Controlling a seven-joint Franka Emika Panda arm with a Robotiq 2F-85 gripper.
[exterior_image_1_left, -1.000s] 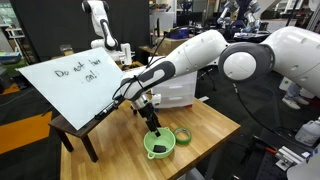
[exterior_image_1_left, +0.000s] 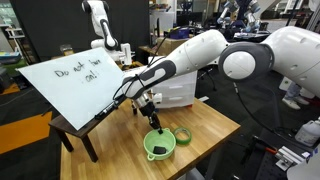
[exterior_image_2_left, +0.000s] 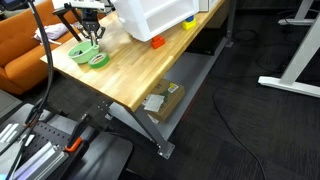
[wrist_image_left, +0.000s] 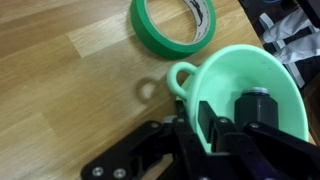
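A light green bowl (wrist_image_left: 230, 75) with a small looped handle (wrist_image_left: 180, 73) fills the right of the wrist view. Inside it lies a black object with a pale top (wrist_image_left: 257, 105). My gripper reaches down over the bowl's near side, dark parts overlapping the rim. How far apart its fingers stand is hard to make out, and contact with the rim cannot be told. In the first exterior view the gripper (exterior_image_1_left: 156, 129) is just above the far rim of the bowl (exterior_image_1_left: 160, 142); the second shows the bowl (exterior_image_2_left: 68, 57) near the table's edge.
A green tape roll (wrist_image_left: 147, 25) lies beside the bowl on the wooden table (exterior_image_1_left: 105, 150). A white board with handwriting (exterior_image_1_left: 80, 85) leans at the left. A white bin (exterior_image_2_left: 160, 15), a red block (exterior_image_2_left: 158, 42) and a yellow item (exterior_image_2_left: 189, 22) are farther along. Bare table surrounds the bowl's left side.
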